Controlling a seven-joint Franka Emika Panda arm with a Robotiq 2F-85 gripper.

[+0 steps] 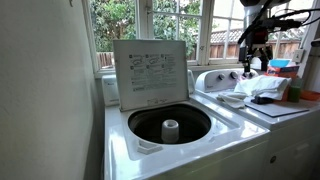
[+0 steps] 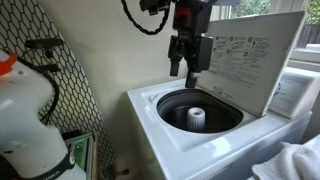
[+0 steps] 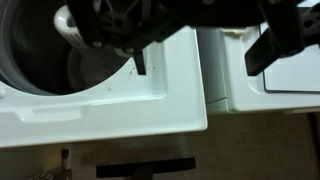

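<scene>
A white top-loading washing machine [image 1: 208,152] stands with its lid [image 1: 153,72] raised. Inside the dark open tub [image 2: 212,106] a pale agitator [image 2: 196,119] stands upright, and the tub looks empty of clothes as far as it shows. In exterior view 2 my gripper [image 2: 183,73] hangs above the washer with its fingers spread apart. The wrist view also shows the gripper open, nothing between its fingers, over the washer's edge and the gap beside it. A crumpled white cloth [image 1: 262,87] lies on the neighbouring machine, apart from the gripper.
Beside the cloth on the neighbouring white machine [image 1: 274,121] are a green container [image 1: 294,92], an orange-and-blue box [image 1: 282,68] and other items. Windows [image 1: 176,27] line the back, and a plain wall [image 1: 45,90] runs along the left. The raised lid is an obstacle.
</scene>
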